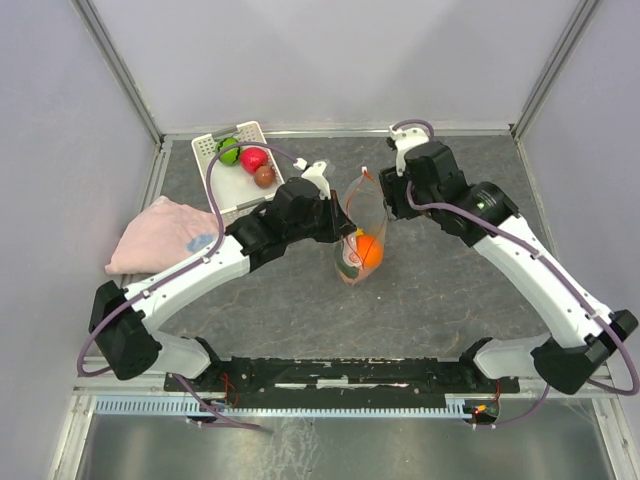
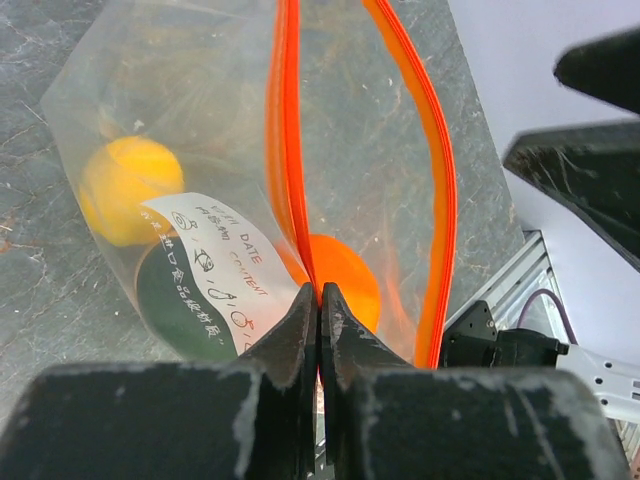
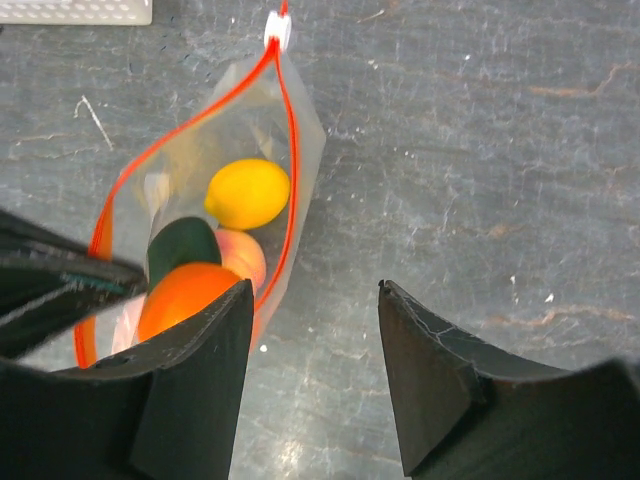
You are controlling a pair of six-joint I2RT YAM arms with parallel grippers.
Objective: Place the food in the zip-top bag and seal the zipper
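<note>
A clear zip top bag (image 1: 366,205) stands mouth up near the middle of the table, its orange zipper (image 3: 288,135) parted in a wide loop. Inside show a lemon (image 3: 248,193), an orange (image 3: 185,297), a peach (image 3: 240,256) and a dark green item (image 3: 183,246); a printed white label (image 2: 225,265) is on the bag. My left gripper is shut on the bag's orange-edged rim. To the bag's right, my right gripper stands open with only bare table between its fingers. A white zipper slider (image 3: 278,30) sits at the bag's far corner.
A white basket (image 1: 205,150) at the back left holds a green pepper (image 1: 229,152), a red item (image 1: 253,159) and a brown round item (image 1: 264,176). A pink cloth (image 1: 160,236) lies on the left. The table (image 1: 450,300) is clear toward the front right.
</note>
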